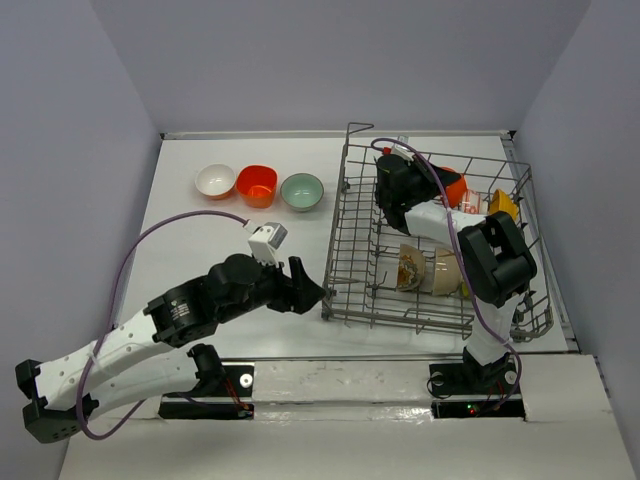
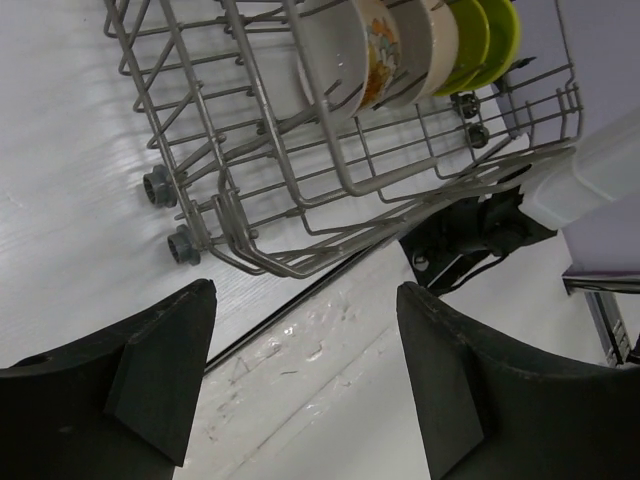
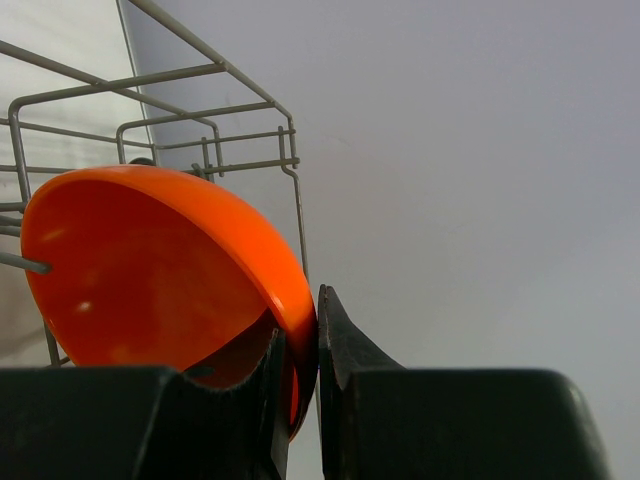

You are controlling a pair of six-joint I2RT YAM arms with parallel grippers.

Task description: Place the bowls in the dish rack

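Note:
An orange bowl (image 3: 140,270) stands on edge among the rack's wires in the right wrist view, and my right gripper is shut on its rim. From the top view, that bowl (image 1: 456,190) shows only partly beside the black gripper. My left gripper is open and empty, low by the near left corner of the dish rack (image 2: 240,215). On the table left of the rack sit a white bowl (image 1: 214,181), an orange-red bowl (image 1: 257,186) and a green bowl (image 1: 302,192).
Inside the rack stand a flower-patterned bowl (image 1: 410,268), a cream bowl (image 1: 446,272) and a yellow bowl (image 1: 503,205); green ones (image 2: 492,40) show in the left wrist view. Walls close in on the back and sides. Table (image 1: 285,245) with three bowls on it lies left of the rack.

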